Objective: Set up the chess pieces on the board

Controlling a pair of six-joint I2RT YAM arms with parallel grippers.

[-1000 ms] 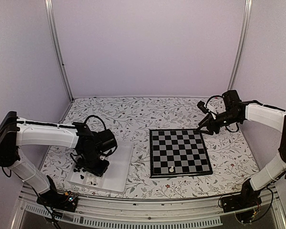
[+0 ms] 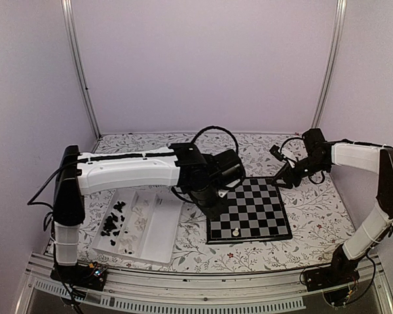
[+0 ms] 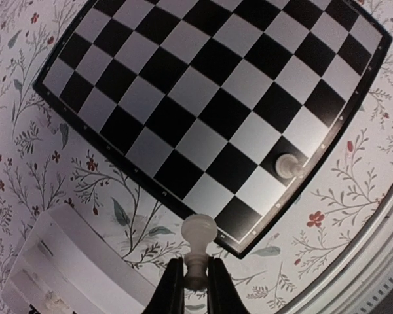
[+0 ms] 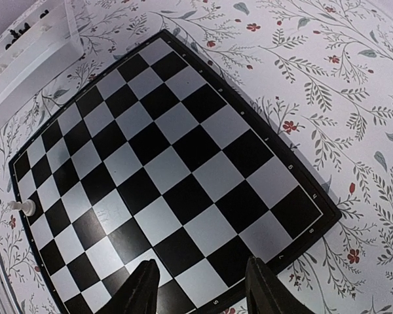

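Note:
The chessboard [image 2: 249, 203] lies on the table, its left edge partly hidden by my left arm in the top view. A single white piece [image 3: 288, 165] stands on a dark square in the board's near edge row. My left gripper is shut on another white chess piece [image 3: 198, 230], whose broad round end points away from the fingers. In the left wrist view that piece overlaps the board's corner; its height cannot be told. My right gripper is open and empty, seen over the board's far right part.
At the left, a white tray [image 2: 162, 232] holds several black pieces [image 2: 110, 224] and several white pieces [image 2: 132, 235] in separate compartments. Most squares are bare. Flowered cloth [image 2: 321, 216] to the right is clear.
My left arm has risen from the tray and swung right to the board's left side, carrying a white piece. My right arm has shifted only slightly. The piece on the board is unmoved.

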